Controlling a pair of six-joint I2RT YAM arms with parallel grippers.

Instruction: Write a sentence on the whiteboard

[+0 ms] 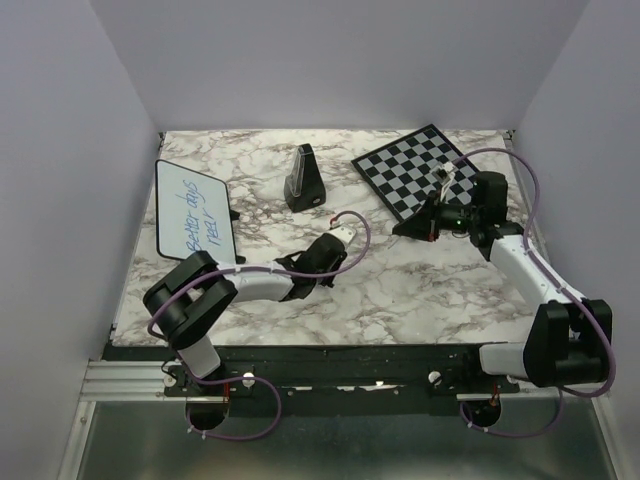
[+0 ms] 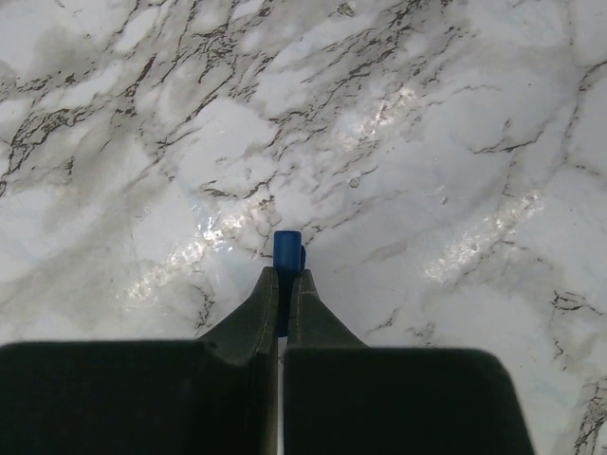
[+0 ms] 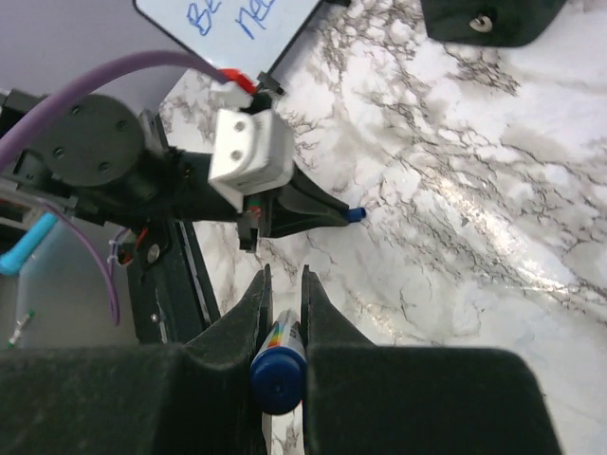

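The whiteboard [image 1: 193, 210], reading "Better days near" in blue, stands at the left in the top view; its lower part shows in the right wrist view. My left gripper is over bare marble near the middle, shut on a blue piece [image 2: 287, 245], apparently a marker or its cap. My right gripper is held out at the right of the table, shut on a marker [image 3: 278, 374] with a blue end and a pale barrel.
A dark block [image 1: 305, 182] stands at the back middle. A checkered board [image 1: 405, 160] lies at the back right. The front middle marble is clear.
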